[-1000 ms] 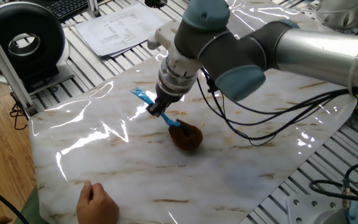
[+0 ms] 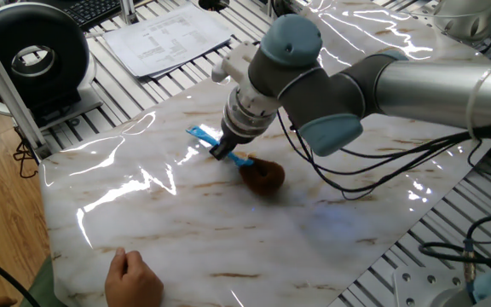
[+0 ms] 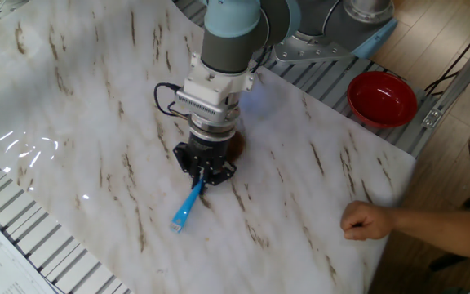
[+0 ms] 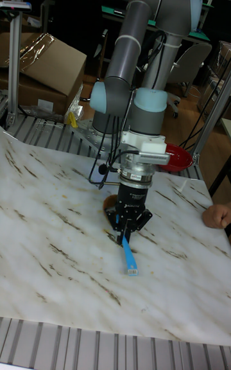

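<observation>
A brush with a blue handle (image 2: 201, 134) and a round brown head (image 2: 264, 177) is in my gripper (image 2: 220, 153), which is shut across the handle. In exterior view 2 the blue handle (image 3: 184, 211) sticks out in front of the gripper (image 3: 201, 181); most of the brown head (image 3: 236, 145) is hidden behind the wrist. Exterior view 3 has the handle (image 4: 129, 258) pointing toward the near edge, below the black fingers. Whether the head touches the marbled tabletop (image 2: 177, 247) cannot be made out.
A red bowl (image 3: 382, 99) stands by the table's edge near the arm's base. A person's fist (image 2: 133, 280) rests at the table's edge. Papers (image 2: 167, 40) and a black ring-shaped device (image 2: 32, 55) lie beyond the tabletop. Around the brush the surface is clear.
My gripper and the brush have shifted slightly to the right in exterior view 1, the brown head also a little up the picture. The grip on the handle looks the same; the fist has stayed still.
</observation>
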